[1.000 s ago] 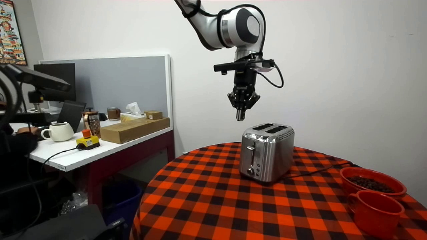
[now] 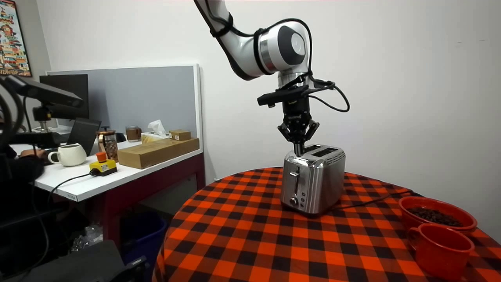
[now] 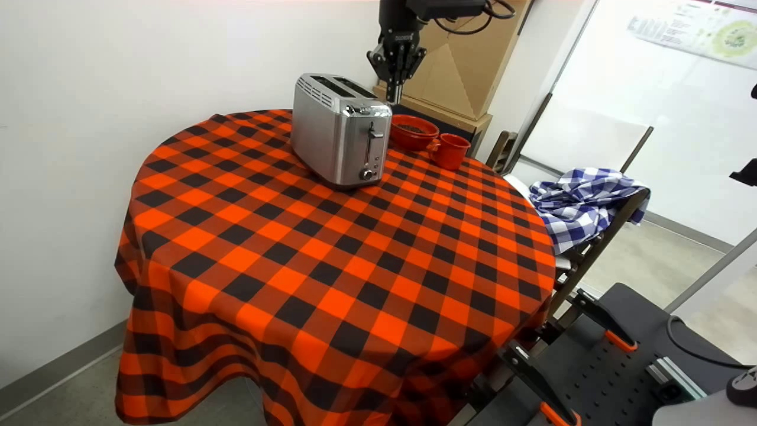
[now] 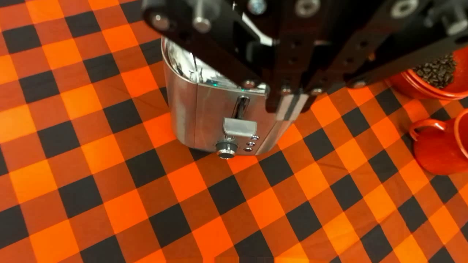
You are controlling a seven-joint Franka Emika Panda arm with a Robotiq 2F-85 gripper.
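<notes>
A silver two-slot toaster [image 2: 313, 181] stands upright on the checkered table, its front face carrying a lever [image 2: 294, 174] high in its track and a round knob [image 4: 226, 150] low down. My gripper [image 2: 298, 151] points downward, shut, with nothing visible between its fingers. Exterior view 1 has the fingertips overlapping the toaster's front top edge. From the other exterior side, the gripper [image 3: 394, 96] appears just right of the toaster's front corner. In the wrist view the fingertips [image 4: 286, 109] lie right of the lever, over the toaster's side edge. Whether they touch the toaster I cannot tell.
On the table's right are a red bowl [image 2: 413, 220] of dark beans and a red mug [image 2: 441, 253]. A black cord [image 2: 371, 201] runs behind the toaster. The red-and-black tablecloth [image 3: 284, 255] is clear in front of the toaster.
In exterior view 1 my gripper has moved down and to the right, from above the toaster's left to its front top edge. The toaster, bowl and mug have stayed put.
</notes>
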